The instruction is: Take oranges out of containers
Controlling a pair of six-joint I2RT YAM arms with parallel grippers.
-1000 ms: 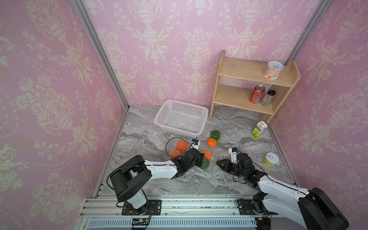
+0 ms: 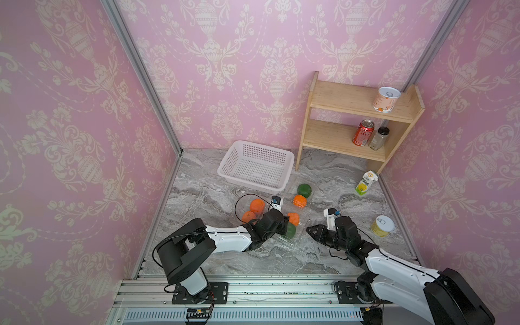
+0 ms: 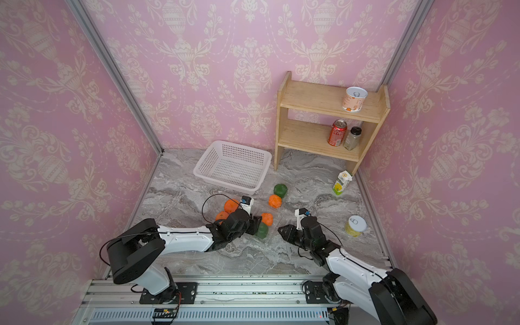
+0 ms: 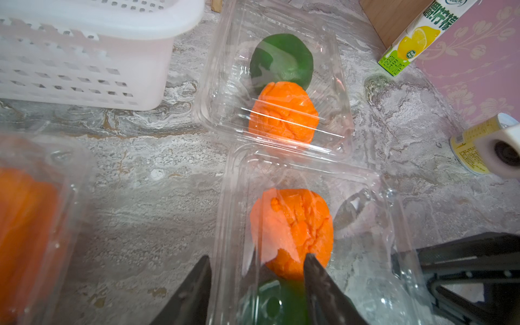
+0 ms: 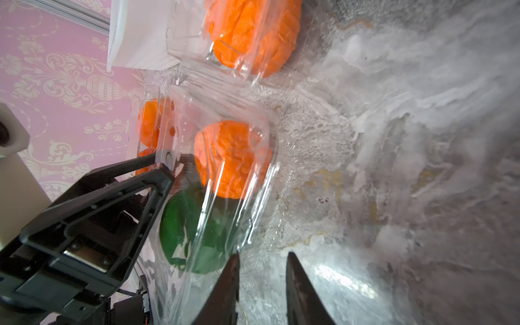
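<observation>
A clear container holds an orange and a green fruit. My left gripper is over its left edge, fingers apart on either side of part of it; whether it touches is unclear. A second container behind holds an orange and a green fruit; a third, at left, holds oranges. My right gripper is low at the front container's right side; its fingers show a small gap, and what lies between them cannot be told.
A white basket sits at the back, beside a wooden shelf with cans and a jar. A juice carton and a yellow can stand at right. Bare counter shows at far left and along the front.
The arms are almost still; my left gripper has shifted very slightly. Nothing else visibly differs in the top left view.
</observation>
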